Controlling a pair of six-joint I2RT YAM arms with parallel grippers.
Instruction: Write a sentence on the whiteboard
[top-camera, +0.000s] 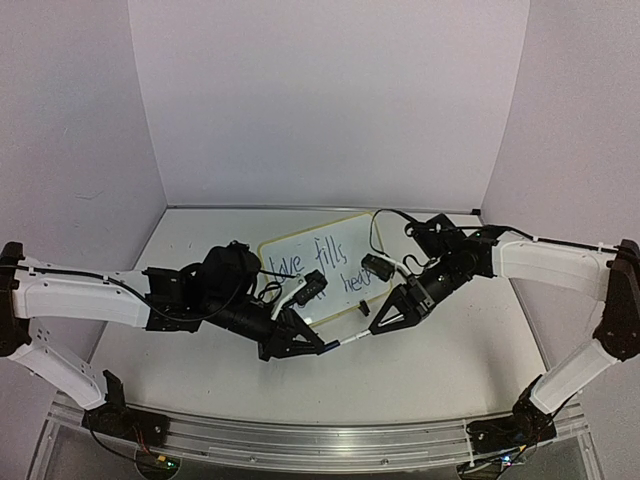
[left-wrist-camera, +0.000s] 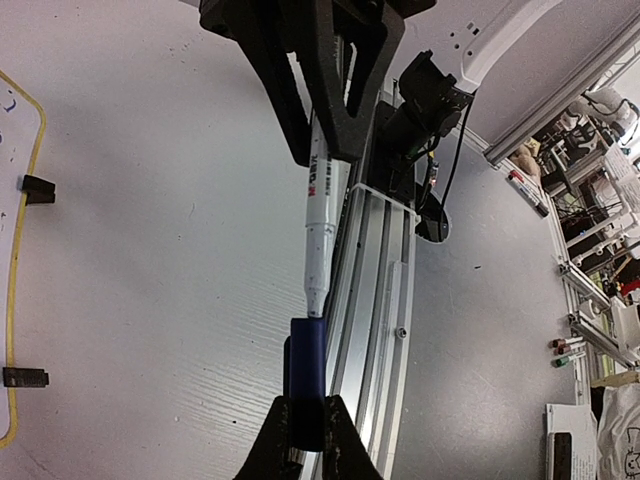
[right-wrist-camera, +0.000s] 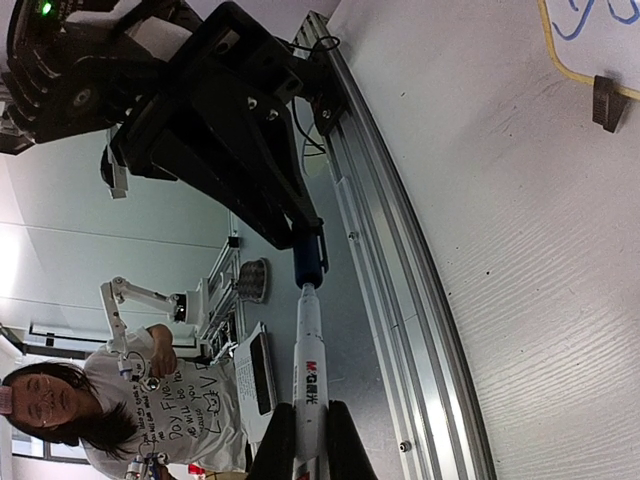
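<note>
A white marker (right-wrist-camera: 310, 375) is held by my right gripper, shut around its body. Its dark blue cap (left-wrist-camera: 307, 365) is in my left gripper, which is shut on it. In the left wrist view the marker's tip has entered the mouth of the cap; most of the neck is still outside. Behind the arms lies the yellow-edged whiteboard (top-camera: 318, 236) with blue handwriting; "Love", "fills" and part of "heart" can be read, and the left arm's wrist covers part of the lower line.
Dark clips (left-wrist-camera: 25, 377) stick out from the whiteboard's near edge. The white table (top-camera: 330, 390) is bare in front of the arms, up to a metal rail (top-camera: 320, 440). A person (right-wrist-camera: 150, 390) sits beyond the rail.
</note>
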